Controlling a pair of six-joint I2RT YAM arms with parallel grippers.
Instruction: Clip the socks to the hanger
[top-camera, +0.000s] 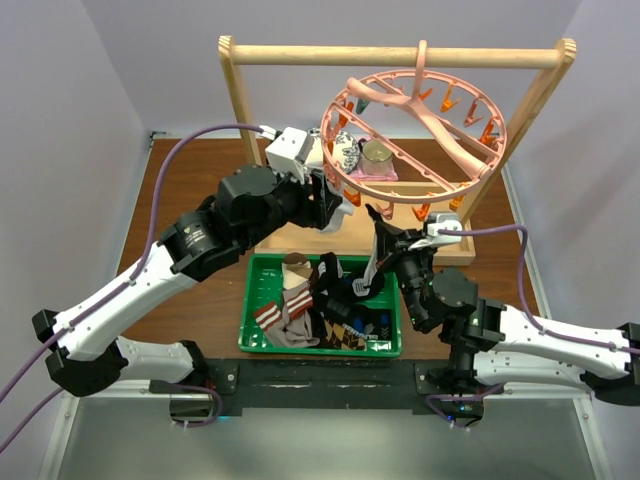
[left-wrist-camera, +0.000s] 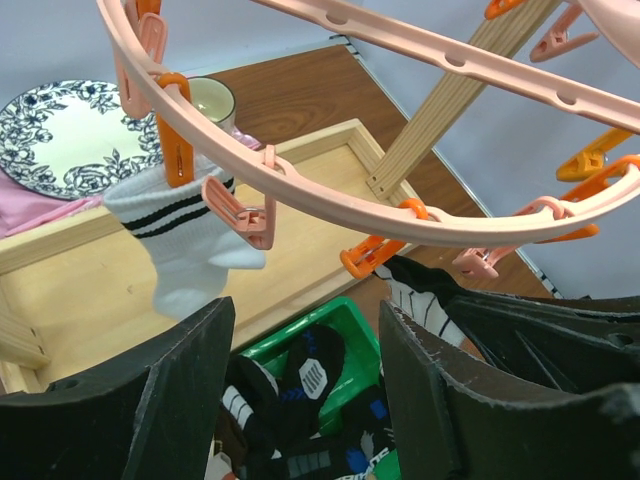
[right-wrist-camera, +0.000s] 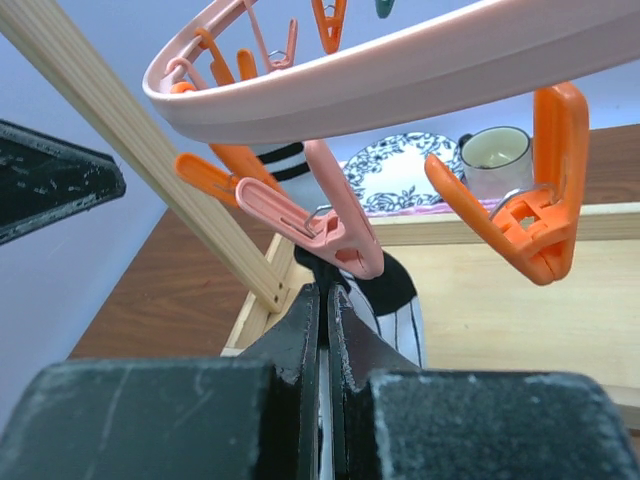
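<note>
The pink clip hanger (top-camera: 431, 125) hangs from the wooden bar. A white striped sock (left-wrist-camera: 180, 250) hangs at an orange clip (left-wrist-camera: 178, 150). My left gripper faces it, part open with nothing between its fingers. My right gripper is shut on a black-and-white striped sock (right-wrist-camera: 390, 290), held just below a pink clip (right-wrist-camera: 350, 240) and beside an orange clip (right-wrist-camera: 540, 220).
A green tray (top-camera: 250, 310) of loose socks lies below. A wooden board (left-wrist-camera: 80, 280) is behind, with a patterned plate (left-wrist-camera: 60, 130) and a mug (right-wrist-camera: 495, 170) at the back. The wooden frame's posts flank the hanger.
</note>
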